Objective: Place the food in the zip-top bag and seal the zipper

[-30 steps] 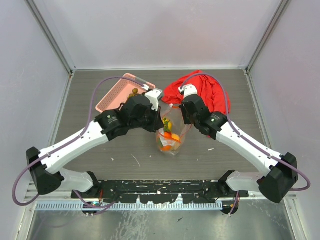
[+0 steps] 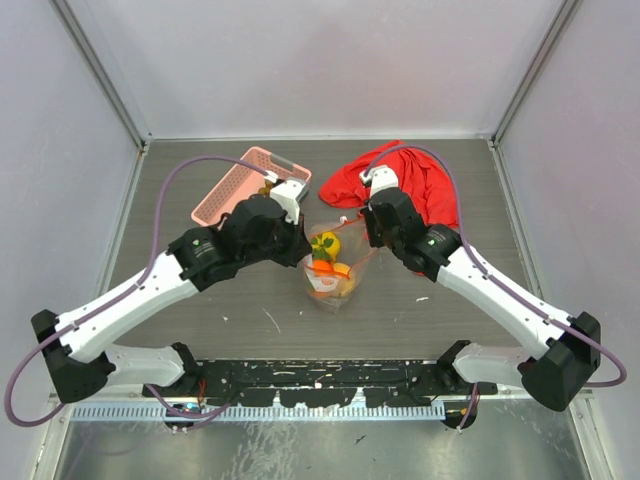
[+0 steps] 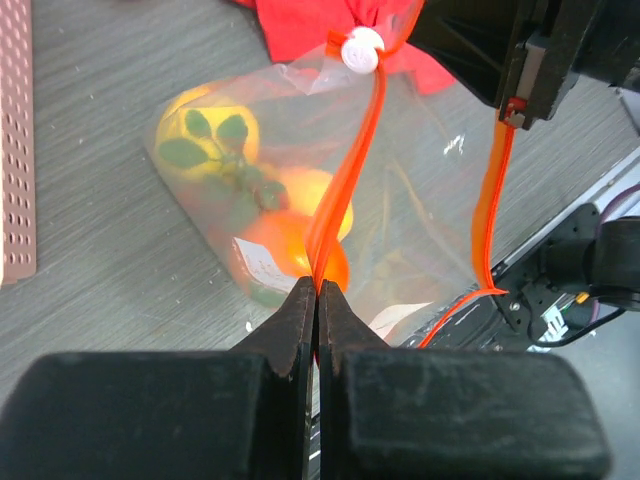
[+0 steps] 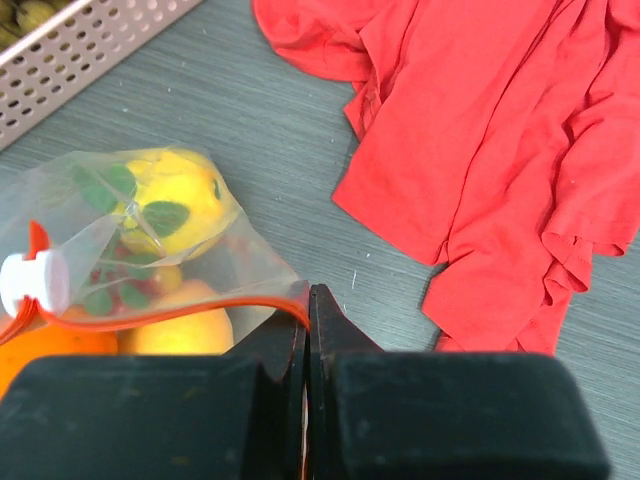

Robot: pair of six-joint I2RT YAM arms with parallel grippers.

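A clear bag point(image 2: 351, 272) with an orange zipper edge stands between my two grippers, its mouth apart. Inside it lie a yellow food piece with green leaf shapes point(image 4: 182, 200) and several orange and yellow pieces point(image 3: 272, 240). My left gripper is shut on the bag's orange rim, which runs into its fingertips. On the opposite side my right gripper is shut on the rim too. A white round slider point(image 3: 361, 49) sits on the zipper at the far end of the mouth.
A pink basket point(image 2: 208, 210) with green grapes point(image 4: 36, 14) stands at the back left, partly behind my left arm. The red cloth point(image 2: 425, 185) lies at the back right. The grey table is bare in front of the bag.
My left gripper has pulled left, and the bag's left rim now stretches toward it. The food appears shifted upward in the bag. My right arm has barely moved.
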